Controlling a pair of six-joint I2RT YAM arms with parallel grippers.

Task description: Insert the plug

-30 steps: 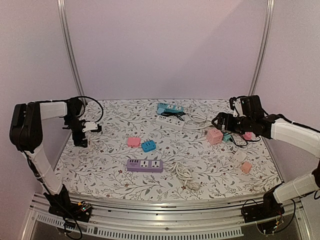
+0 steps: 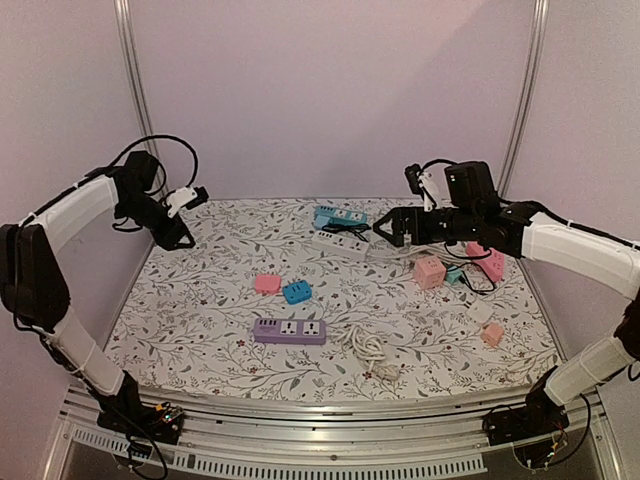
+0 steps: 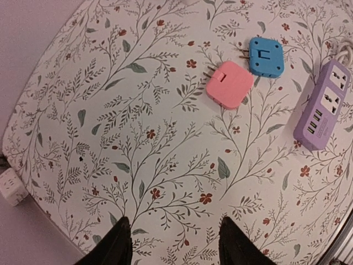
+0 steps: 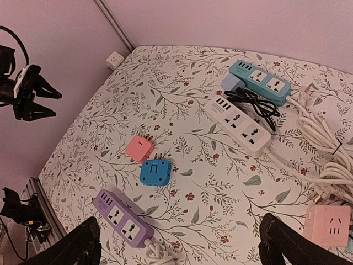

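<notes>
My left gripper [image 2: 178,234] is raised over the far left of the table; in the left wrist view its fingers stand apart and empty. My right gripper [image 2: 395,225] hangs open and empty over the back right. Near the centre lie a pink plug [image 2: 267,283] and a blue plug [image 2: 297,292], pins showing in both wrist views. A purple power strip [image 2: 289,331] lies in front of them, its sockets facing up, with a coiled white cable [image 2: 365,350] beside it.
Behind are a white strip [image 2: 340,243], a teal strip [image 4: 259,77] and tangled cables. A pink cube [image 2: 430,272] and smaller adapters lie at the right. The table's left part is clear.
Both arms have risen. The right gripper has also moved left, towards the middle. The objects on the table have not moved.
</notes>
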